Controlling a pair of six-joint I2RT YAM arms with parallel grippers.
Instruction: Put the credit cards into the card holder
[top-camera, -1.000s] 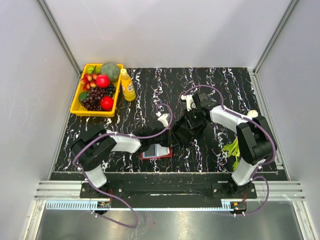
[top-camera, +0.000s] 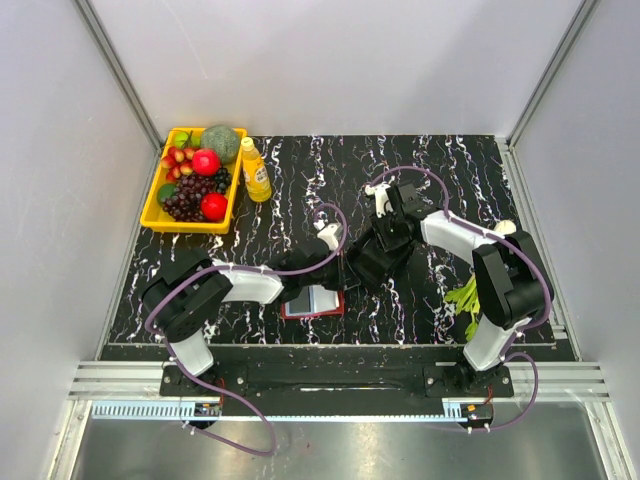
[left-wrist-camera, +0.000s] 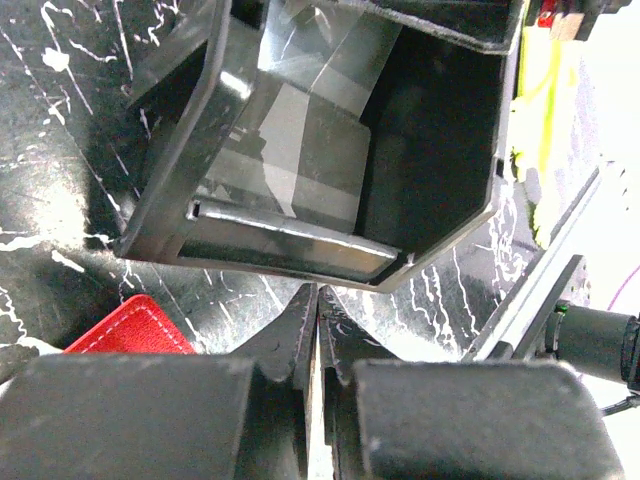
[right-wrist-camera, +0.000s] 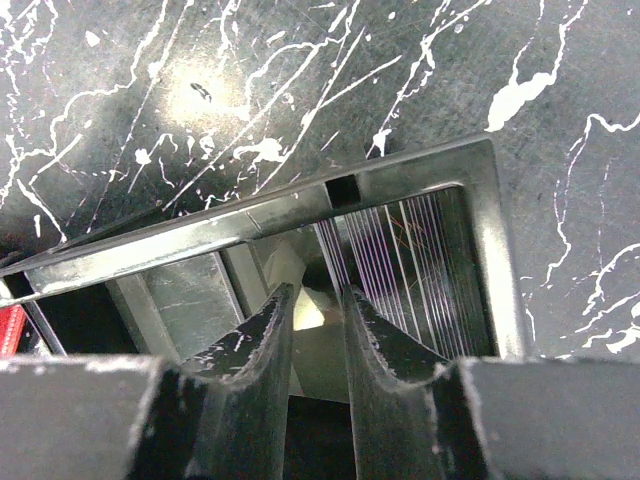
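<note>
The black card holder (top-camera: 372, 260) lies right of centre, open-topped, with a row of thin cards or sleeves standing at one end in the right wrist view. My right gripper is over it, fingertips a little apart at the slots, with a small pale piece behind them that I cannot identify. My left gripper is shut, nothing visible between its fingertips, just beside the holder's near wall. A red tray (top-camera: 312, 310) with flat cards in it, partly hidden by the left arm, sits below that gripper in the top view.
A yellow fruit basket (top-camera: 154, 214) and an orange bottle (top-camera: 256, 178) stand at back left. Green leafy vegetables (top-camera: 462, 297) lie at the right beside the right arm. The back middle of the marble table is clear.
The right arm and gripper have shifted very slightly over the holder. The left arm is almost still.
</note>
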